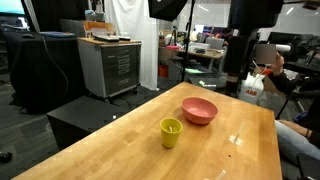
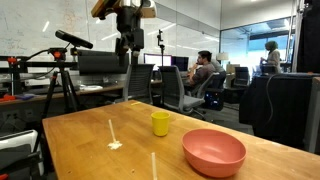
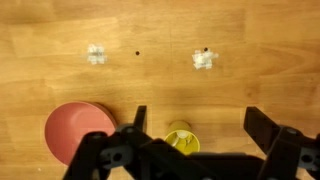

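A yellow cup [image 1: 171, 132] stands upright on the wooden table, and the wrist view shows the same cup [image 3: 183, 138] low in the middle, something pale inside it. The pinkish-red bowl [image 2: 213, 151] sits apart from the cup; from above, the bowl [image 3: 78, 131] is at lower left, partly covered by a finger, its visible inside bare. High over the table, my gripper is open, its fingers wide apart with nothing held. The gripper's dark body also appears at upper right in exterior view 1, clear of both objects.
White tape patches [image 3: 205, 59] mark the table [image 3: 150, 85]. Thin pale strips [image 2: 154, 166] also lie on the surface. Much of the tabletop is bare. A grey drawer cabinet [image 1: 110, 66] stands beyond it, and a person [image 2: 205, 70] sits in the background.
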